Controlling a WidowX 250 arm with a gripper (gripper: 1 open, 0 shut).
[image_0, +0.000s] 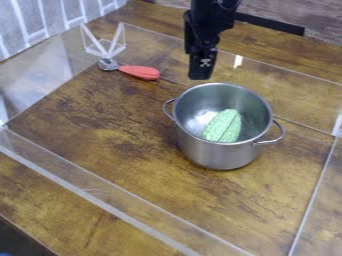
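My black gripper hangs at the top centre, above and behind the steel pot, its fingers open and holding nothing that I can see. The two-handled pot stands on the wooden table right of centre, with a pale green patterned oblong object lying inside it. A red-handled utensil with a metal head lies at the back left, left of my gripper.
A white wire-like object stands at the back left by the pale railing. Clear panels or edges border the work area. The front and left of the table are otherwise clear.
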